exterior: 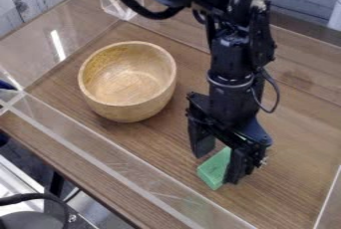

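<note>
My black gripper (229, 145) hangs low in the middle-right of the camera view, its fingers spread open just above a green object (214, 174) on the wooden table. The gripper covers the upper right part of the green object, so its full shape is hidden. I cannot tell whether the fingertips touch it.
A round tan wooden bowl (100, 94) sits on the upper left of the table (107, 153), apart from the gripper. Clear plastic panels stand along the left and front edges. Bare table lies to the right of the arm and behind it.
</note>
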